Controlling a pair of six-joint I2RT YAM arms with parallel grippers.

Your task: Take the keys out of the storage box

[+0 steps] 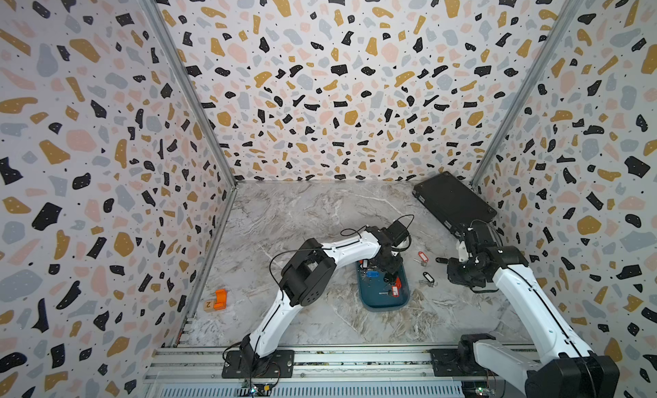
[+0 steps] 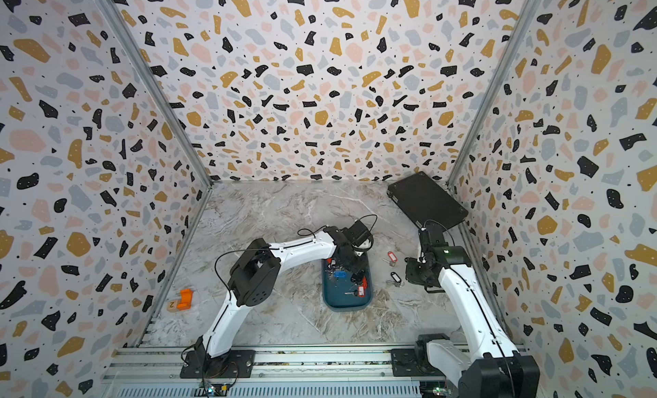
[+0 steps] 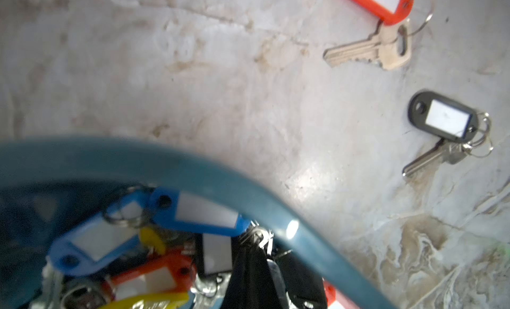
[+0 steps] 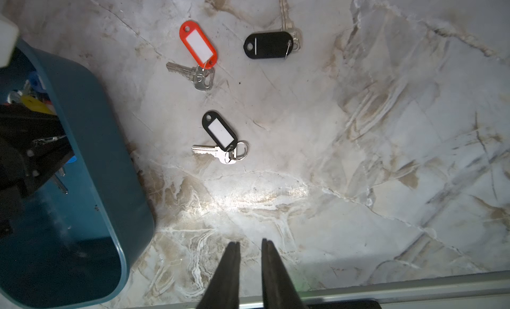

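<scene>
The blue storage box [image 1: 383, 302] holds keys with blue [image 3: 95, 240], red [image 3: 146, 277], yellow and black tags. My left gripper is down inside it among them, looking shut; what lies at its tips is unclear. Outside, right of the box, lie three tagged keys: red [image 4: 198, 45], black [image 4: 268, 45] and another black [image 4: 219, 131]. My right gripper hangs over the table further right, its fingertips a narrow gap apart, with nothing visible between them.
A black case [image 1: 453, 199] lies at the back right. An orange object [image 1: 219, 298] sits at the front left. The back left of the marble table is clear.
</scene>
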